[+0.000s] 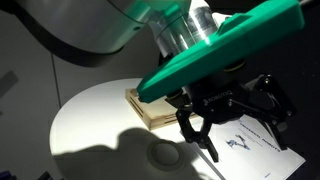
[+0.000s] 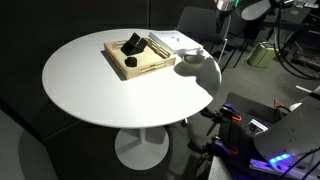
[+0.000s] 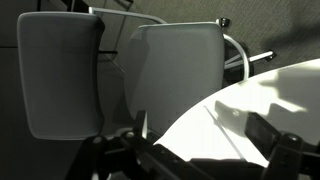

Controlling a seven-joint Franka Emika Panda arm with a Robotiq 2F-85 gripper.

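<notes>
My gripper [image 1: 247, 148] stands open, nothing between its spread fingers, and looms large in exterior view 1. In the wrist view the open gripper hangs over the white table's edge, with a grey chair [image 3: 175, 75] beyond it. A wooden tray [image 2: 152, 70] rests on the round table [image 2: 90, 80]. It holds a black angular piece [image 2: 133, 44] and a small dark round piece [image 2: 131, 61]. In exterior view 1 the gripper and arm cover much of the tray [image 1: 135, 103]. A pale ring [image 1: 150, 157] lies apart from the gripper, on the table.
A white printed sheet or flat box [image 1: 265, 158] lies beside the tray near the table's edge. Grey chairs stand around the far side. The left and front of the table [image 2: 110, 100] are clear.
</notes>
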